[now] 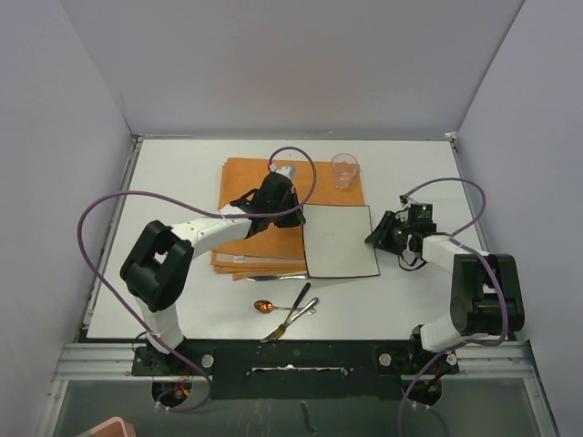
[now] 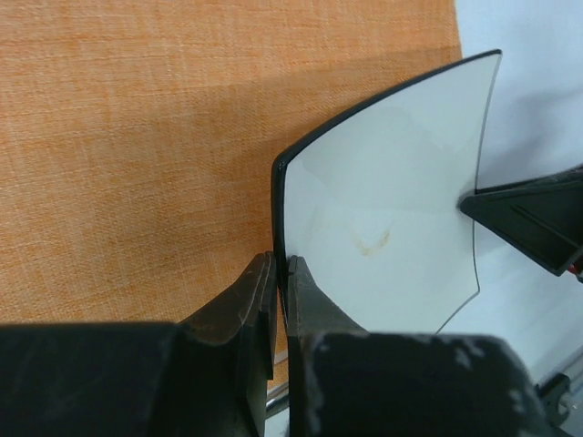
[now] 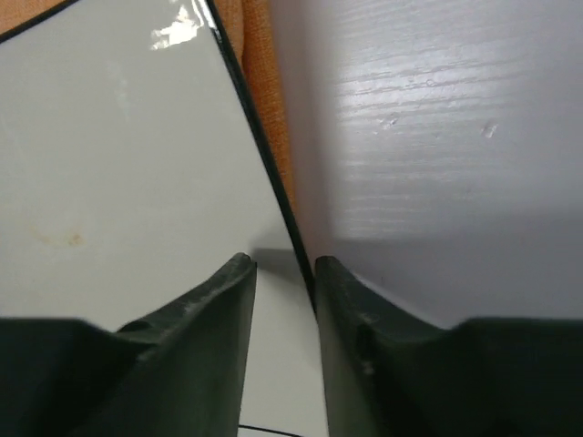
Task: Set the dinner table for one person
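A square white plate with a black rim (image 1: 339, 244) lies partly over the orange cloth (image 1: 237, 196) and partly on the white table. My left gripper is shut on the plate's left edge, the rim pinched between its fingertips. At the opposite edge, my right gripper stands part open, its fingers on either side of the rim with a gap still showing. A clear glass (image 1: 344, 170) stands on the cloth's far right corner. A knife (image 1: 278, 277) lies along its near edge. In front of the cloth are a spoon (image 1: 264, 306) and a fork (image 1: 290, 320).
A dark green handle (image 1: 302, 293) lies across the spoon and fork group. The table (image 1: 164, 200) is bare at the far left and at the far right behind my right arm. Dark floor and a pinkish container (image 1: 111, 428) lie beyond the front edge.
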